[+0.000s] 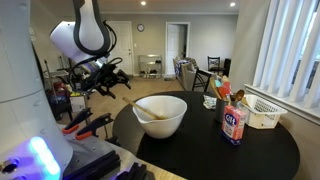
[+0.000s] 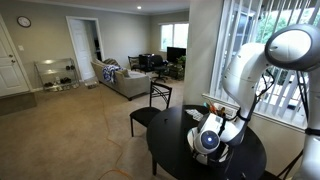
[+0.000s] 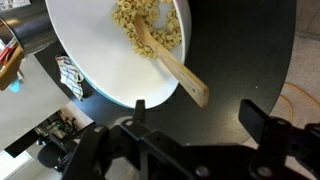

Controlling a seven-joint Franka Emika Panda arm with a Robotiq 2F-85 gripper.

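A white bowl stands on the dark round table. A wooden spoon leans in it, with its handle sticking out over the rim on the arm's side. In the wrist view, tan bits of food lie in the bowl, around the spoon's lower part. The spoon's handle end points toward the space between my fingers. My gripper is open and holds nothing. From the side, the gripper is up and to the left of the spoon's handle, apart from it.
Right of the bowl stand a red-and-white container and a holder with several utensils. A white basket is behind them. The table's front right is clear. A chair stands beyond the table.
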